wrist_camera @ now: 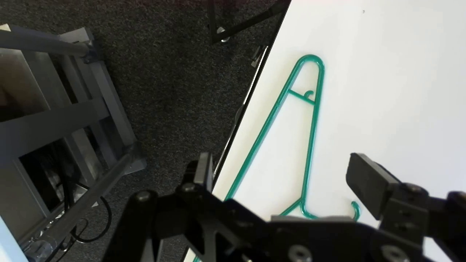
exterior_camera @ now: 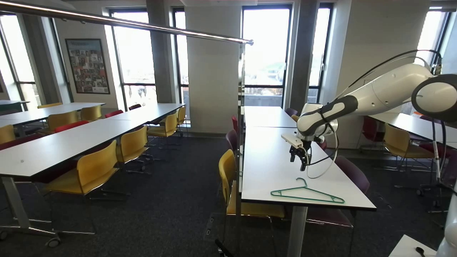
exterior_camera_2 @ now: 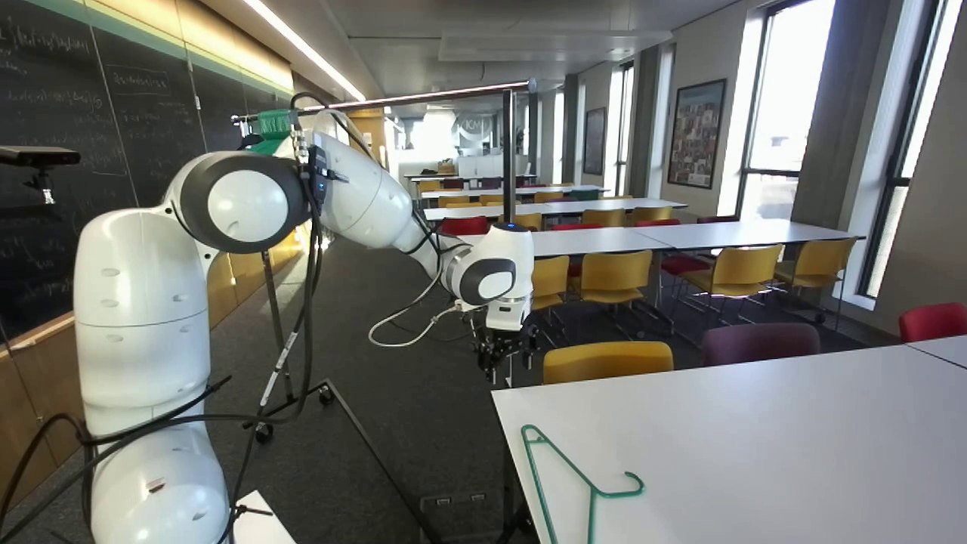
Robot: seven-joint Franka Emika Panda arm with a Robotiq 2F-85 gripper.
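Observation:
A green plastic hanger (exterior_camera: 306, 196) lies flat near the end of the white table (exterior_camera: 274, 158), its hook pointing inward from the table's end edge. In the wrist view, one corner and the long bar of the hanger (wrist_camera: 262, 133) show clearly; its lower part is hidden behind my fingers. My gripper (exterior_camera: 298, 164) is above the table, apart from the hanger. Its fingers (wrist_camera: 371, 185) stand wide open with nothing held between them. Exterior view 2 shows my gripper (exterior_camera_2: 508, 363) beyond the table's near corner, with part of the hanger (exterior_camera_2: 589, 485) cut off by the frame.
A metal clothes rack (exterior_camera: 241, 107) rises along the table's left side. Green hangers (exterior_camera_2: 272, 127) hang from its rail in exterior view 2. Yellow chairs (exterior_camera: 227, 171) and a purple chair (exterior_camera: 352, 173) flank the table. Beyond the hanger the tabletop is bare.

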